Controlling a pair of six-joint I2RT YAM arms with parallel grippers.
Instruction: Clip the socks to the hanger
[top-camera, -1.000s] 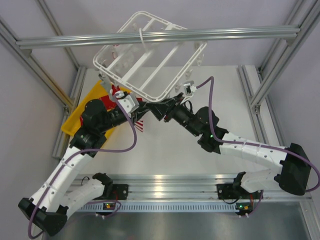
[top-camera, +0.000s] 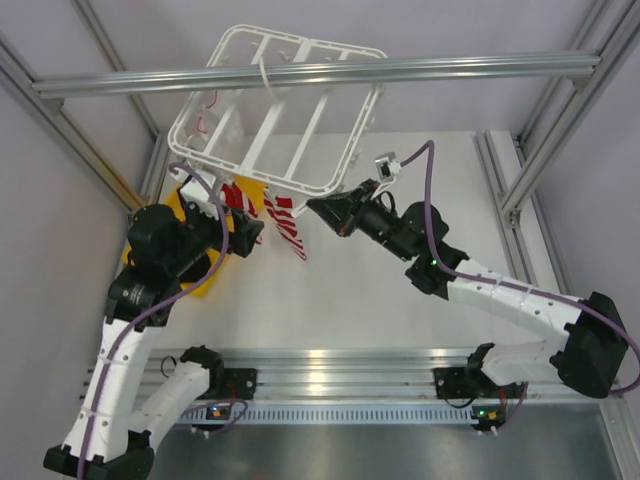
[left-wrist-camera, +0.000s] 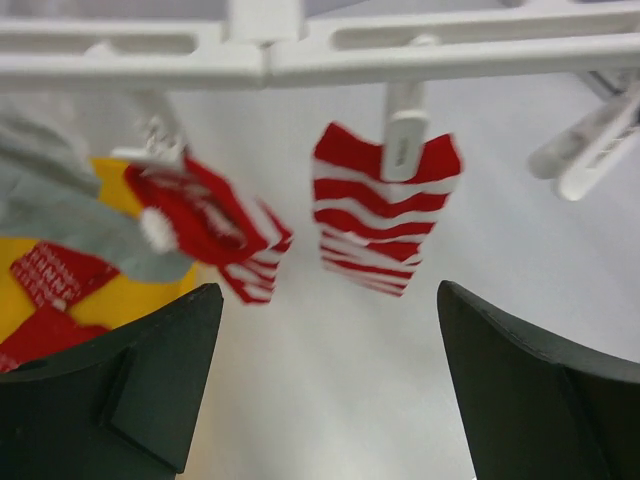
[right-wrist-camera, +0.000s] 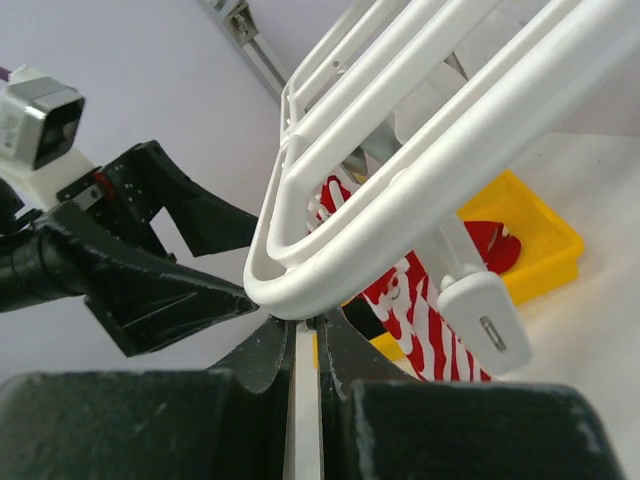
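Note:
Above the table hangs the white rack-like hanger, tilted, with clips along its lower edge. A red-and-white striped sock hangs from a white clip, spread flat below it. To its left, a second red-and-white sock hangs folded beneath another clip. A grey sock shows farther left. My left gripper stands open, with nothing between its fingers, below and apart from the striped sock. My right gripper is shut at the hanger's near corner; the exact part it grips is hidden under the rim.
A yellow bin with dark red socks lies below the hanger's left side. A metal bar crosses overhead. White tabletop right of the bin is clear. An empty clip sits at the far right.
My left gripper has drawn back left and down from the hanger's near edge, uncovering the striped sock. The hanger has shifted slightly left. My right gripper stays at its corner.

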